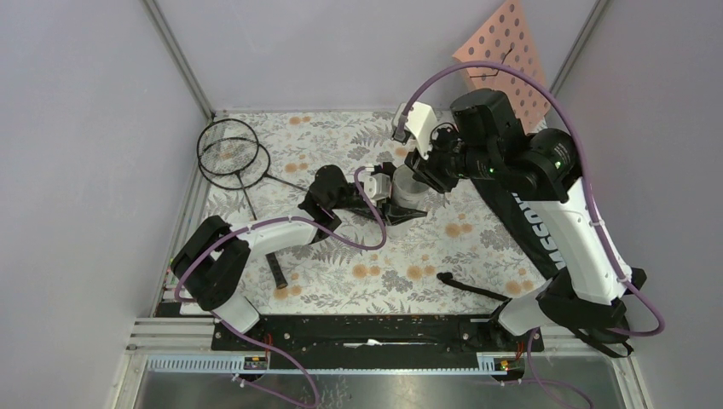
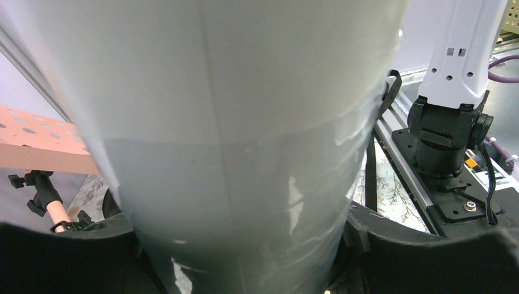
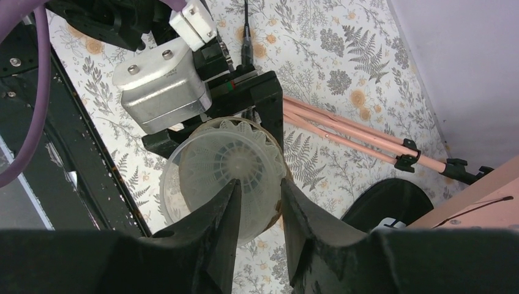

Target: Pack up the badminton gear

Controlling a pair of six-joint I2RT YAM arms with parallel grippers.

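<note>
A pale translucent shuttlecock tube (image 1: 410, 189) stands upright in my left gripper (image 1: 399, 207), whose fingers press on both sides of it. Its wall (image 2: 238, 135) fills the middle of the left wrist view. Seen from the right wrist, the tube's mouth is covered by a clear lid and a white shuttlecock (image 3: 235, 162) shows inside. Just above that mouth is my right gripper, its fingertips apart with nothing between them. Two rackets (image 1: 241, 174) lie crossed at the left of the table. At the right lies a black bag (image 1: 530, 228) with white lettering, partly covered by my right arm.
A pink perforated panel (image 1: 511, 53) stands at the back right, with pink tripod legs (image 3: 361, 141) lying nearby. A black strap (image 1: 473, 288) reaches over the front right of the table. The front middle of the patterned cloth is clear.
</note>
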